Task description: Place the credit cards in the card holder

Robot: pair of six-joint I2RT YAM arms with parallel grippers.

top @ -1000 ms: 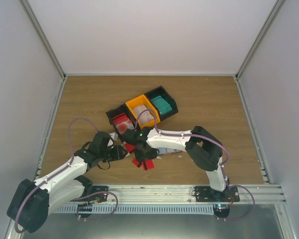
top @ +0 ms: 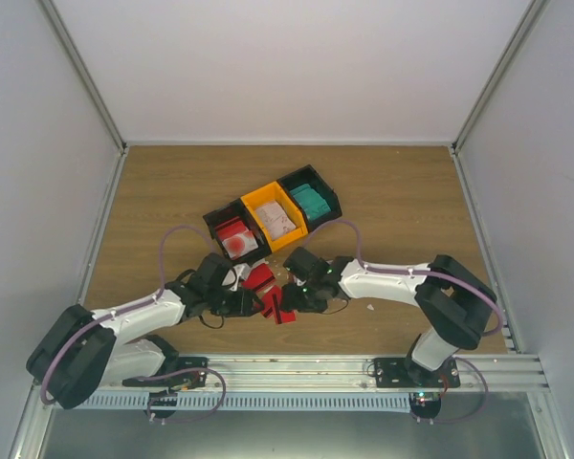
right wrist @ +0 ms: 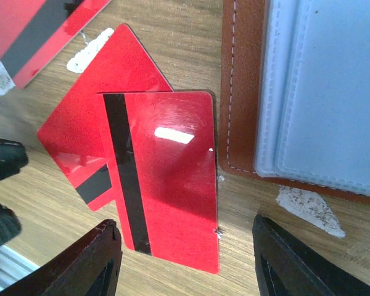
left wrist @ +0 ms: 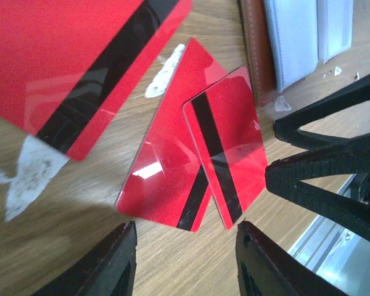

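Note:
Three red cards with black stripes lie on the wooden table. In the right wrist view, the nearest card [right wrist: 172, 160] overlaps a second card [right wrist: 111, 74], while a third card [right wrist: 49, 31] lies apart at the upper left. The brown card holder [right wrist: 242, 92], with clear pale-blue sleeves, lies just right of the overlapping pair. My right gripper is partly open above the table near the top card's lower end, nothing between its fingers. My left gripper is also partly open and empty, at the near edge of the overlapping pair.
Joined bins stand behind the arms: a black bin [top: 210, 219] with red and white items, a yellow bin [top: 248, 199], and a black bin [top: 337, 203] with teal items. White worn patches mark the table. The two grippers are close together.
My right gripper has moved rightward and slightly nearer the front, uncovering more of the red cards. The left gripper has moved right toward the cards. The bins have stayed put.

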